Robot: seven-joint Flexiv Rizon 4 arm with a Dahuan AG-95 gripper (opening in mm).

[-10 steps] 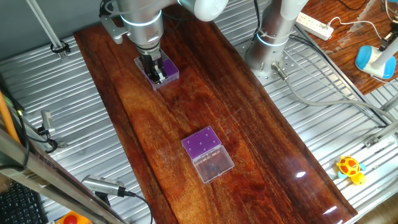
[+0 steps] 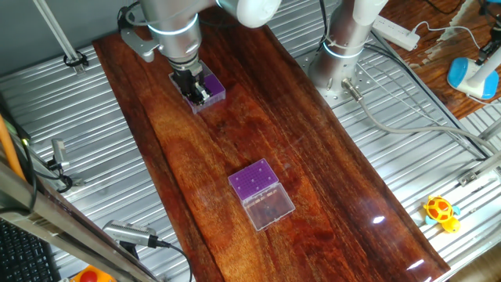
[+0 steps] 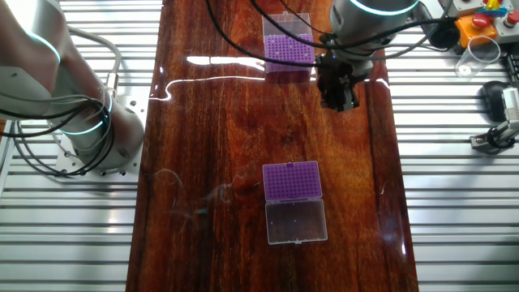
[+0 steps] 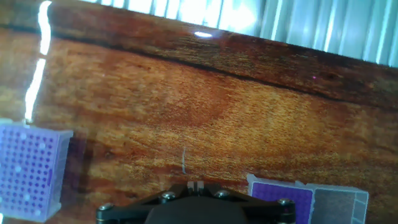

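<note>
Two open plastic boxes with purple, hole-studded racks are on the wooden table. The far box (image 2: 214, 84) is partly covered by my gripper (image 2: 202, 99) in the first exterior view. From the second exterior view, the gripper (image 3: 340, 107) hangs beside that far box (image 3: 289, 49), not over its rack. The near box (image 3: 292, 181) lies mid-table with its clear lid (image 3: 297, 222) folded flat; a few pale dots show on its rack in the first exterior view. In the wrist view, the fingertips (image 4: 200, 185) meet closely over bare wood; nothing is discernible between them. The near rack (image 4: 26, 168) appears at left.
Bare wood (image 2: 184, 149) separates the two boxes. The robot's column (image 2: 338, 59) stands past the table's right edge, over slatted metal. A small camera-like device (image 2: 130, 233) sits off the left edge. Dark cables cross above the far box in the second exterior view.
The arm's upper part has shifted slightly left, and the gripper's tilt has changed a little. Both boxes have stayed where they were.
</note>
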